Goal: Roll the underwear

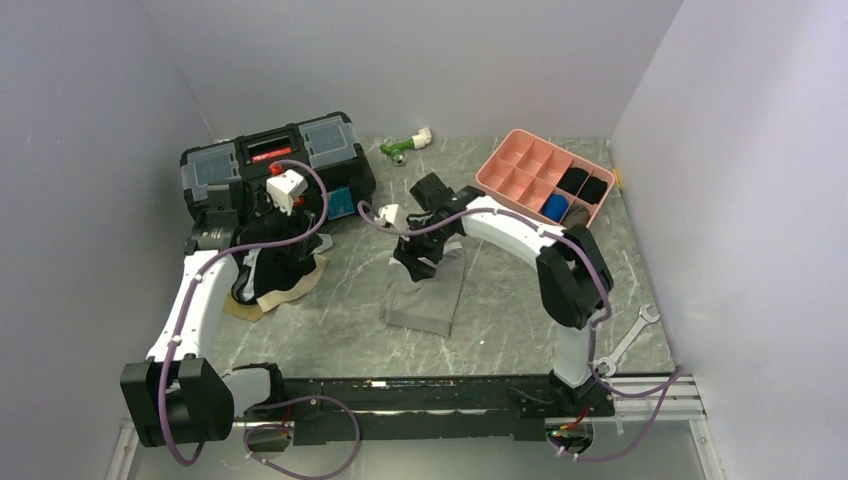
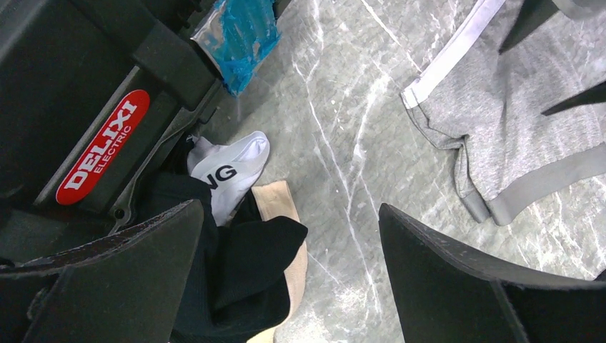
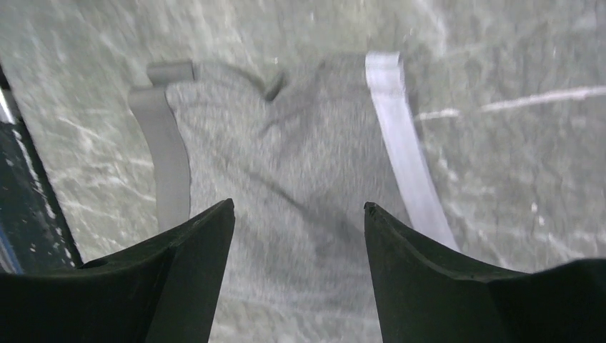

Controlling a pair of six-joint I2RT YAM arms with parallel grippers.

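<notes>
Grey underwear (image 1: 425, 303) lies spread flat on the marbled table, its broad grey band (image 2: 554, 182) at one edge and a pale strip (image 3: 405, 139) at the opposite one. My right gripper (image 1: 417, 266) hangs over its far part; in the right wrist view the open fingers (image 3: 182, 264) stand wide apart with only cloth below and nothing held. My left gripper is open too, beside the toolbox and above a pile of dark and beige clothes (image 2: 250, 268). Nothing is held there. The right arm hides part of the cloth in the top view.
A black toolbox (image 1: 277, 168) stands at the back left. The pink divided box (image 1: 510, 172), with several rolled items in some compartments, is at the back right. A wrench (image 1: 628, 340) lies near the right front. Bare table surrounds the underwear.
</notes>
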